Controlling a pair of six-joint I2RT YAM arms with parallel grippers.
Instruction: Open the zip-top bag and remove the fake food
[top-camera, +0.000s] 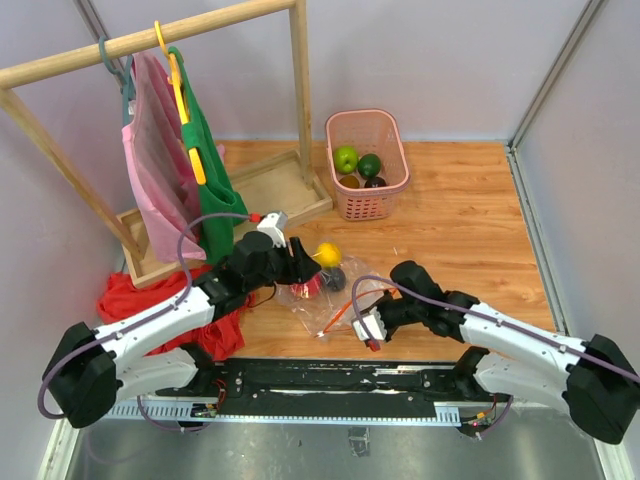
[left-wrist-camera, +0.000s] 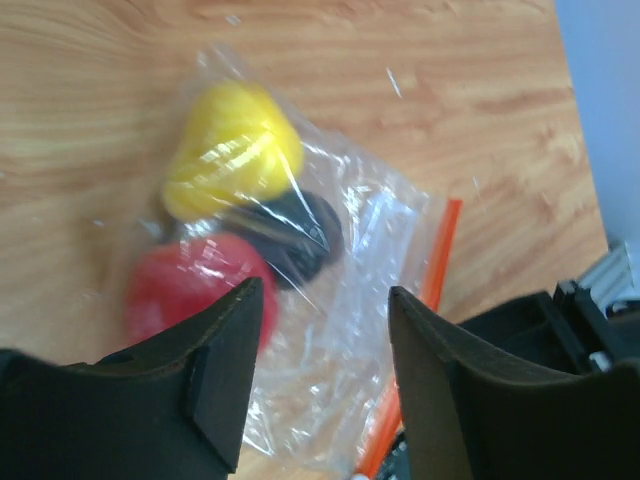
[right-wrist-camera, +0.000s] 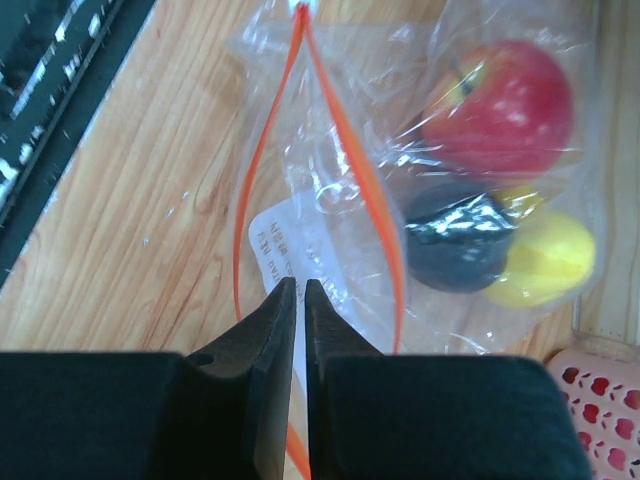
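Observation:
A clear zip bag (top-camera: 320, 310) with orange zip edges lies on the wood, holding a red apple (right-wrist-camera: 500, 105), a yellow fruit (left-wrist-camera: 230, 150) and a dark fruit (right-wrist-camera: 455, 240). My left gripper is part open above the bag, nothing visible between its fingers. My right gripper is down at the bag's zip end, shut on the zip edge region of the bag; what is pinched is mostly hidden by the fingers.
A pink basket (top-camera: 365, 205) with several fruits stands at the back. A wooden rack (top-camera: 295, 80) with hanging clothes and a tray is at the left, red cloth (top-camera: 130, 295) below it. The right side of the table is clear.

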